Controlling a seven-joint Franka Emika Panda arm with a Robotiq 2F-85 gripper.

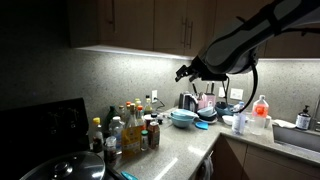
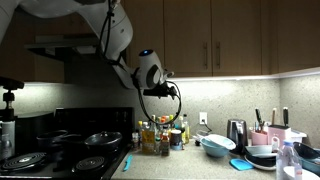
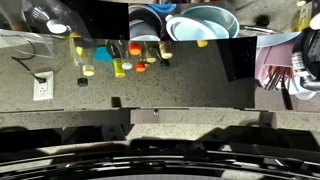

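Observation:
My gripper (image 1: 183,74) hangs in the air in front of the upper cabinets, high above the counter, touching nothing. It is open, with nothing between its fingers. In exterior view 2 the gripper (image 2: 168,75) shows small before the cabinet doors. Below it, a group of bottles and jars (image 1: 132,128) stands on the counter by the stove. Farther along are stacked light-blue bowls (image 1: 183,117). From the wrist camera, the bowls (image 3: 205,22) and several bottles appear along the top edge; the fingers cannot be made out there.
A lidded pan (image 2: 103,141) sits on the black stove (image 2: 60,150). Beyond the bowls are a shiny dark appliance (image 2: 237,131), a utensil holder (image 2: 276,135) and a white bottle (image 1: 238,120). Upper cabinets (image 1: 150,25) overhang the counter. Some counter (image 1: 178,155) in front is clear.

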